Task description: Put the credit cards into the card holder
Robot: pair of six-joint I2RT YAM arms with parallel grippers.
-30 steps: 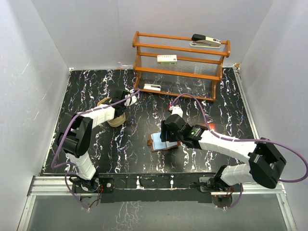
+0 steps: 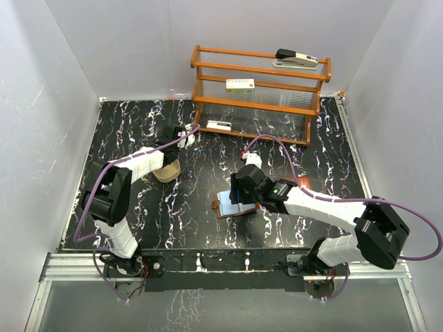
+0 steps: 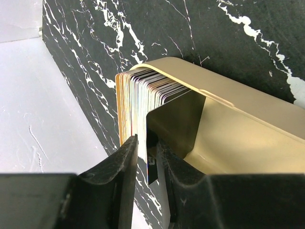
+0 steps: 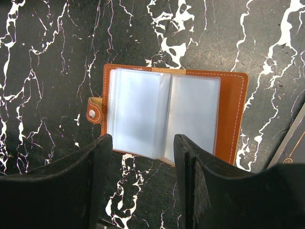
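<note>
A row of cards (image 3: 138, 98) stands on edge in a beige oval box (image 3: 252, 138) in the left wrist view, with a black card (image 3: 176, 119) at its front. Around that black card's near edge are the fingers of my left gripper, part open with a gap still visible between them. The brown card holder (image 4: 232, 109) lies unfolded on the table, its clear sleeves (image 4: 136, 107) facing up and looking empty. Over its near side, my right gripper is spread wide with nothing held.
A wooden rack (image 2: 259, 100) at the back carries a stapler (image 2: 296, 59), a small box (image 2: 240, 85) and a white item (image 2: 219, 126). Dark marble table is bare between the beige box and the holder.
My left gripper has shifted slightly to the left over the beige box. The right arm has hardly moved, and the holder lies where it was.
</note>
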